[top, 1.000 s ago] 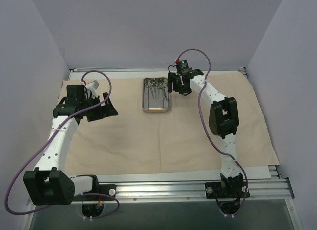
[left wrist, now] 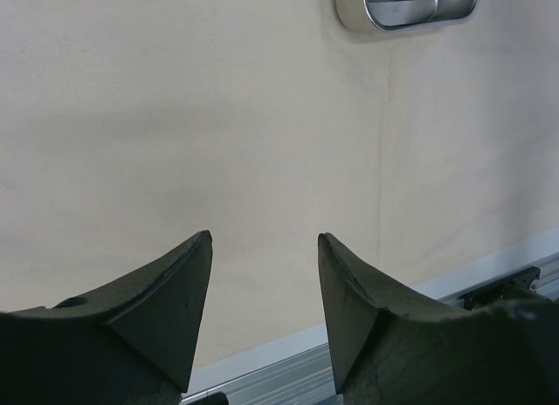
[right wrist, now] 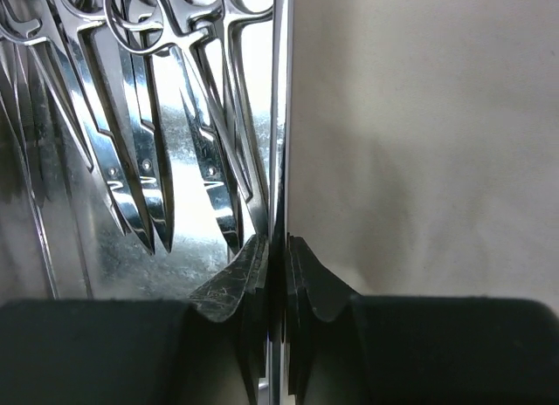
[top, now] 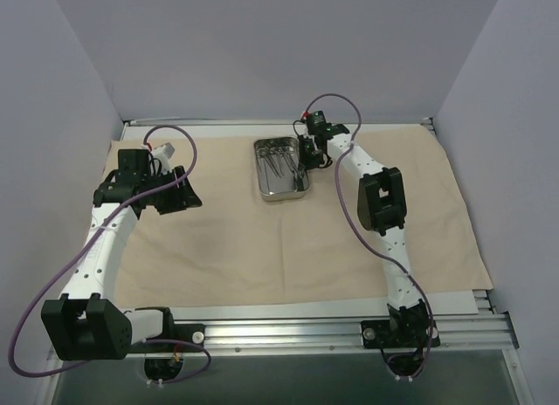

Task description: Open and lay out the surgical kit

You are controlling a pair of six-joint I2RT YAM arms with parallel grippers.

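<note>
A shiny metal tray point(top: 281, 196) rests on the cloth at the back, slightly turned in the top view. Several steel instruments point(right wrist: 157, 161), with looped scissor-type handles, lie bunched inside it. My right gripper is shut on the tray's right wall, one finger inside and one outside. In the top view that gripper hides part of the tray's right side. Over the cloth to the left, my left gripper stands partly open with nothing between its fingers. Only the front end of the tray point(left wrist: 354, 8) appears in the left wrist view.
Beige cloth point(top: 218, 257) covers the table, bare in front of the tray and to its right. Metal rails point(top: 279, 335) run along the front edge. Grey walls stand at the back and sides.
My right gripper moved onto the tray's right wall and closed there. The tray has since shifted slightly right and turned a little. My left gripper narrowed its opening.
</note>
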